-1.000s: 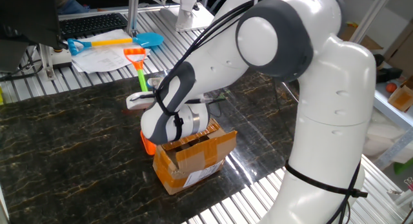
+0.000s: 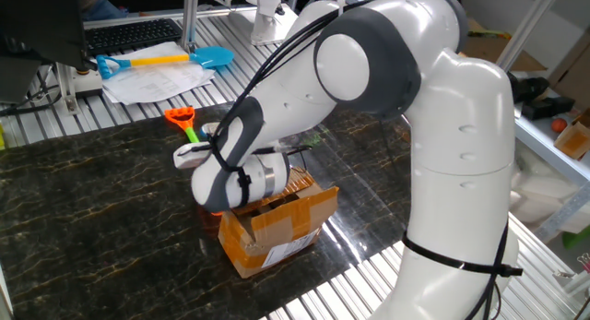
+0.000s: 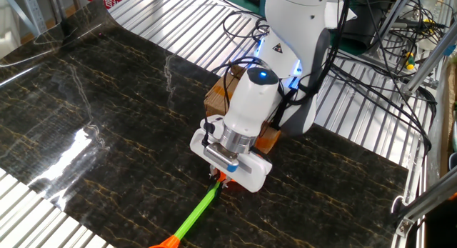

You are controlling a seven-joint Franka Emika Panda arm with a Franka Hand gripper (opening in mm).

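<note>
A toy shovel with a green shaft [image 3: 196, 219] and an orange handle [image 2: 181, 118] reaches outward from beneath the hand. My gripper [image 3: 221, 179] is shut on its green shaft close to the blade end, as seen in exterior view 2. Much of the fingers and the shovel's blade is hidden by the hand. An open cardboard box [image 2: 281, 230] stands right beside the hand, between it and the arm's base. In exterior view 1 the hand covers the near part of the shovel and the fingertips.
A blue and yellow toy shovel [image 2: 166, 60] lies on paper behind the dark mat [image 2: 83, 219], near a keyboard [image 2: 134, 35]. Cables [image 3: 389, 98] lie right of the base in exterior view 2. Wide stretches of mat are bare.
The hand has moved down and slightly left in exterior view 1. The shovel's orange handle has dropped with it, and its blade has passed largely out of sight. The box stays put.
</note>
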